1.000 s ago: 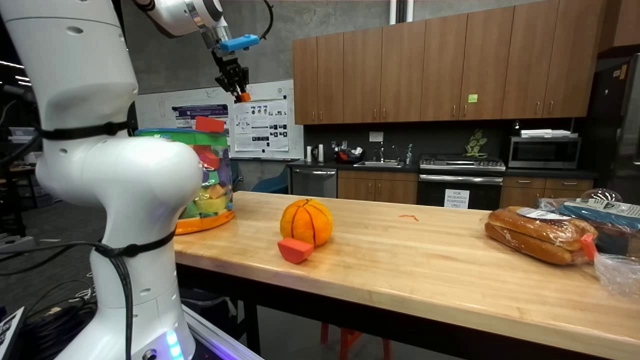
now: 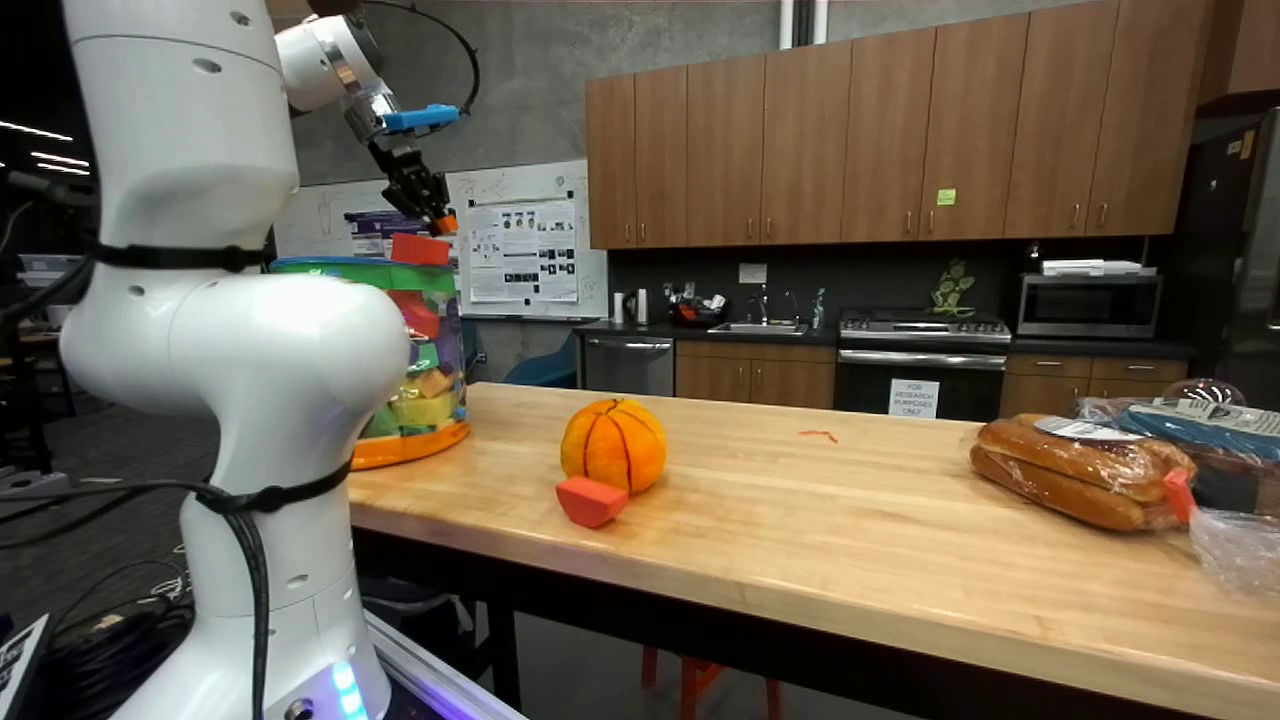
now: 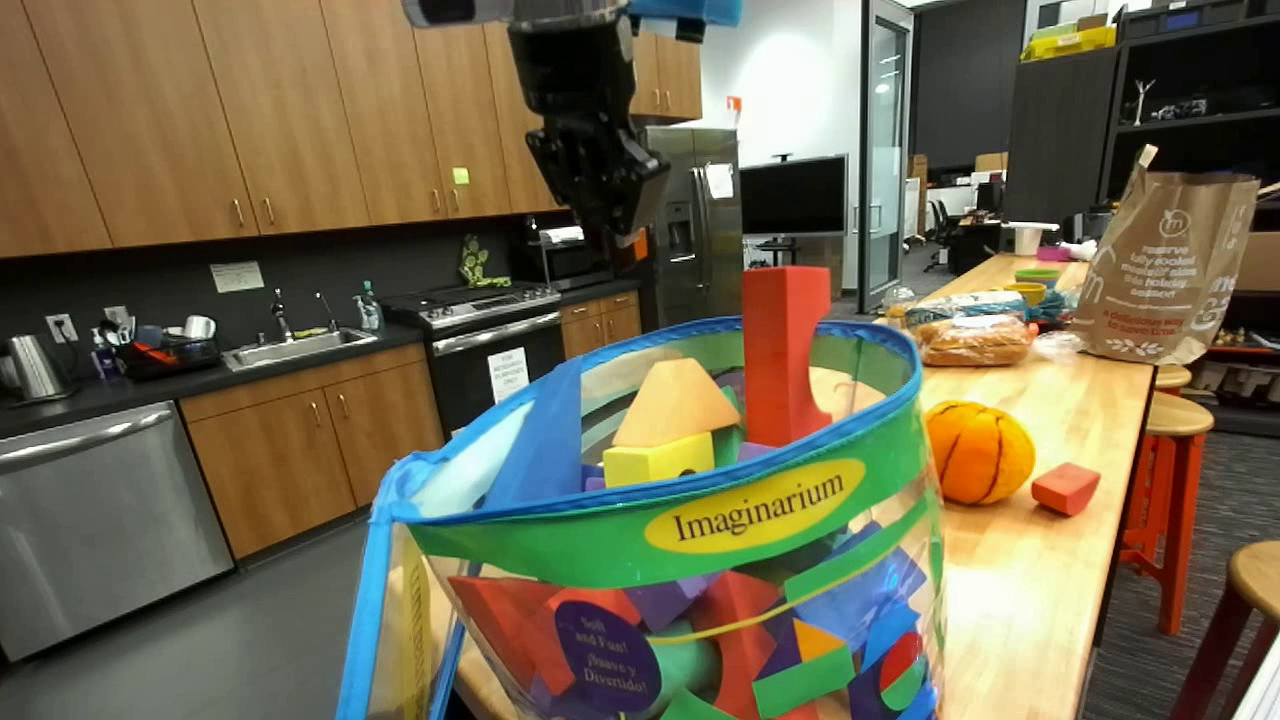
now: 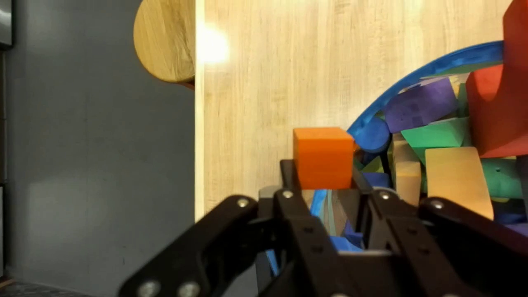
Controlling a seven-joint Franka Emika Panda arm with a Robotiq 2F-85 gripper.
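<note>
Held at the tips of my gripper is a small orange block point(image 4: 324, 158), with the fingers shut on it. In exterior view 1 the gripper point(image 2: 439, 216) hangs high, near the top of the clear block bag point(image 2: 405, 443). That bag has a blue rim point(image 3: 672, 494) and is filled with several coloured soft blocks. From the wrist view, the held block appears just beside the blue rim point(image 4: 420, 74), over the bag's edge. A tall red block point(image 3: 782, 360) sticks up out of the bag. In exterior view 2 the orange block point(image 3: 639, 245) is mostly hidden behind the fingers.
On the table stand an orange pumpkin point(image 2: 613, 445) and a red block point(image 2: 590, 500) close to it. Bagged bread point(image 2: 1068, 468) lies at the far end, by a paper bag point(image 3: 1158, 264). The middle of the table is clear. A stool point(image 4: 166, 39) stands beside the table.
The arm has moved left in exterior view 1, carrying the orange block closer to the bag and slightly lower. The pumpkin, the red blocks and the bag have not moved.
</note>
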